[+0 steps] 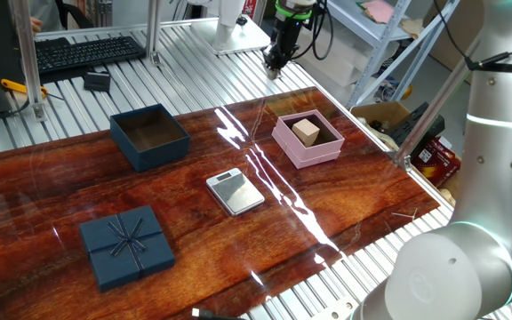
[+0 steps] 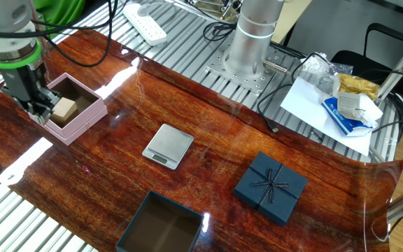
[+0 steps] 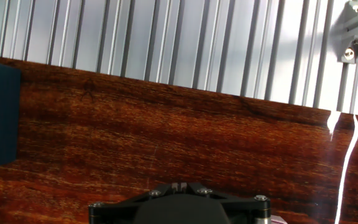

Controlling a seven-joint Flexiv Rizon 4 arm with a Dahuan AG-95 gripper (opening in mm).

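Observation:
My gripper (image 1: 272,73) hangs high over the wooden tabletop, apart from every box. In exterior view 2 the gripper (image 2: 42,115) overlaps the pink box (image 2: 82,122) in the picture. Only its dark top parts show at the bottom of the wrist view, and whether it is open or shut is unclear. A pale wooden block (image 1: 306,132) sits in the open pink box (image 1: 309,156). The silver scale (image 1: 236,192) lies mid-table with nothing on it. Behind it stands an open, empty dark blue box (image 1: 149,155); a dark blue lid with a bow (image 1: 128,246) lies nearer.
The wooden tabletop (image 1: 185,249) is clear between these things. Metal posts (image 1: 153,31) rise at the table's edges. A keyboard (image 1: 87,55) lies at the back left. In exterior view 2, a power strip (image 2: 145,25) and white paper (image 2: 303,112) lie beside the arm's base.

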